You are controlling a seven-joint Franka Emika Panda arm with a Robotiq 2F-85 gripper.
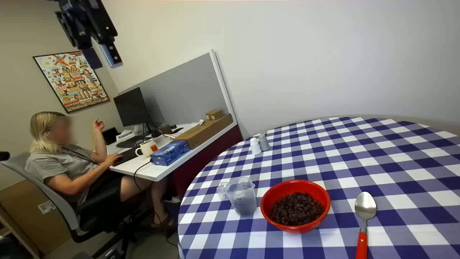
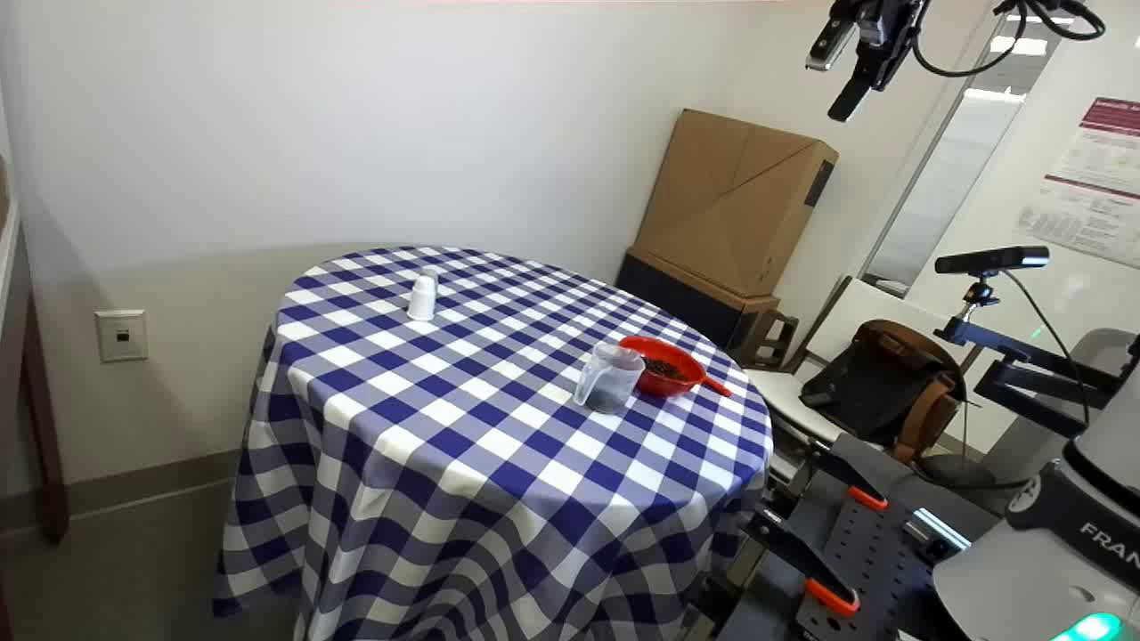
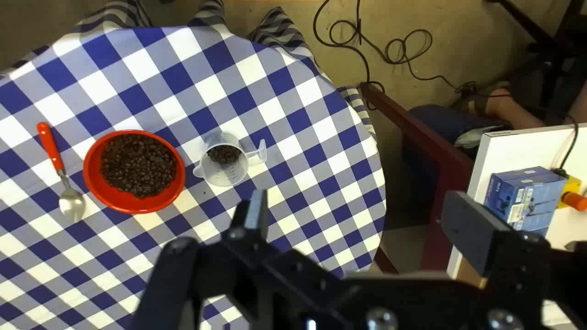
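Observation:
My gripper is open and empty, its two fingers far apart, high above the table's edge. In exterior view 1 the gripper (image 1: 102, 62) hangs at the upper left, well away from everything on the cloth. A red bowl (image 1: 267, 216) full of dark beans (image 1: 296, 209) stands near the table's front. Beside it is a clear measuring cup (image 3: 226, 170), upright, with a few beans (image 3: 224, 154) at its bottom. On the bowl's other side lies a metal spoon (image 3: 70, 204) with a red handle (image 3: 49, 145).
White and grey shakers (image 1: 255, 146) stand farther back on the checkered tablecloth (image 1: 345, 151), which is otherwise clear. To the left, a person (image 1: 64, 164) sits at a desk with a blue box (image 1: 170, 153). Cardboard boxes (image 2: 737, 203) are stacked behind the table.

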